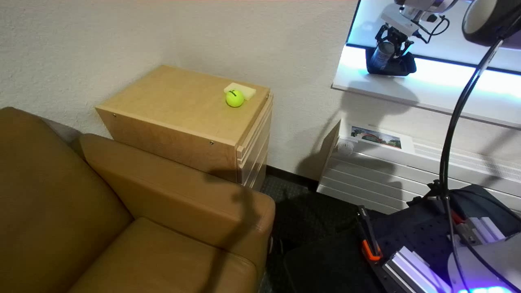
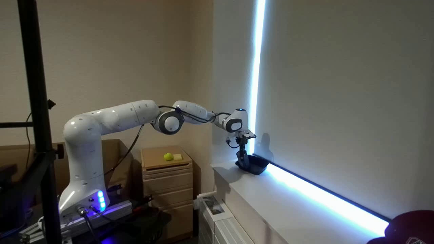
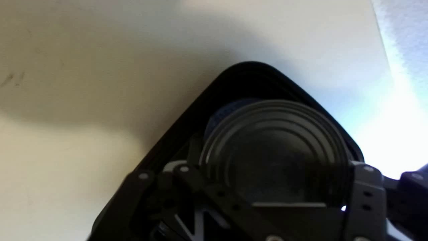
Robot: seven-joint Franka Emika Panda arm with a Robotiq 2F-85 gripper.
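Observation:
A cylindrical can (image 3: 277, 148) with a ridged round end stands inside a black tray (image 3: 250, 68) on the white windowsill. In exterior view 1 the can (image 1: 382, 56) leans in the tray (image 1: 390, 68), near its left side. My gripper (image 1: 391, 41) points down at it from above, its fingers spread to either side. From the wrist, the can lies between the fingers, close to the right one. Whether both fingers press on it is too dark to tell. In exterior view 2 the gripper (image 2: 242, 156) reaches into the tray (image 2: 257, 163).
The windowsill (image 2: 325, 211) holds a dark red object towards the right of exterior view 2, with a bright window gap behind. A wooden cabinet (image 1: 171, 105) carries a yellow-green ball (image 1: 235, 98) and a pale yellow block (image 1: 246, 91). A radiator (image 1: 371, 180) sits below the sill.

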